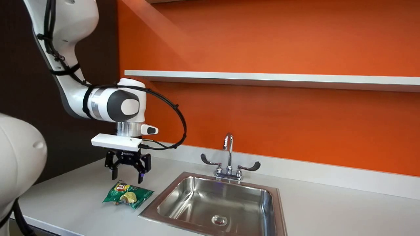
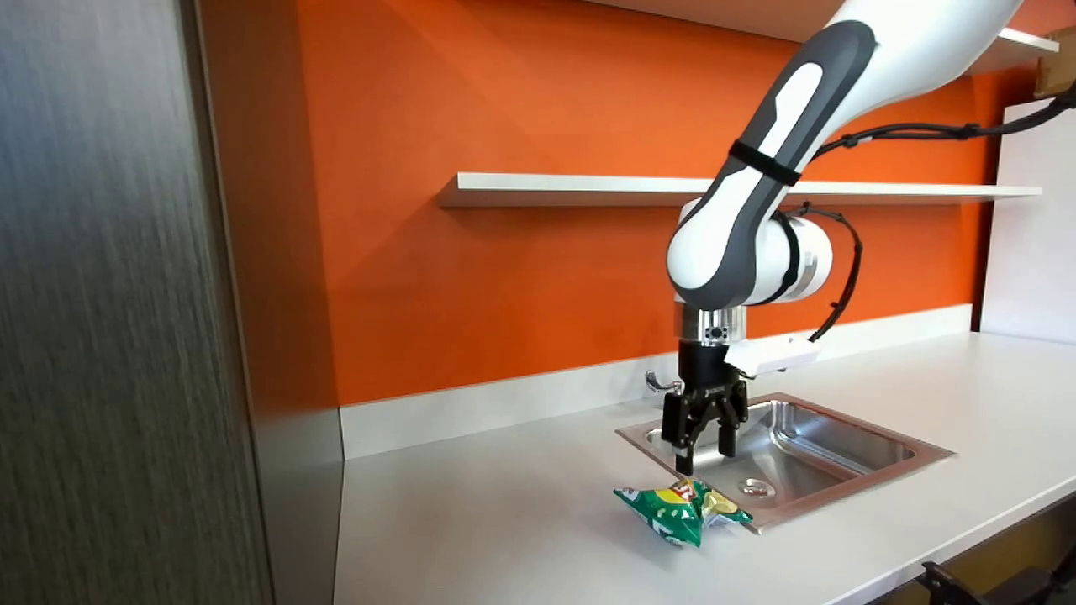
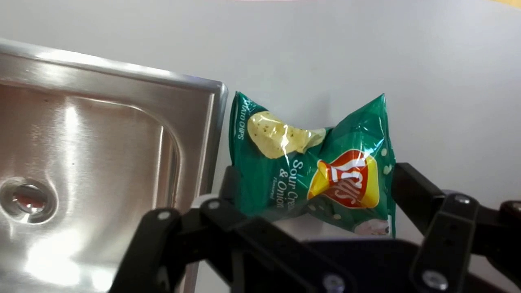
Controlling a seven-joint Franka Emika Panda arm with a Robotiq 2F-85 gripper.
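Observation:
A crumpled green chip bag (image 1: 126, 194) lies on the counter just left of the sink in exterior view 1. My gripper (image 1: 126, 177) hangs a short way above and behind it, fingers pointing down and spread apart. From the other side, the bag (image 2: 677, 512) shows below and in front of the gripper (image 2: 706, 459). In the wrist view the bag (image 3: 273, 171) stretches across most of the gap between the open fingers, its lower edge partly hidden behind the gripper. Nothing is held.
The steel sink (image 1: 177, 220) is empty, its rim close beside the bag. A faucet (image 1: 229, 157) with two handles stands behind it. A white shelf (image 1: 275, 77) runs along the orange wall. Counter to the sink's right is clear.

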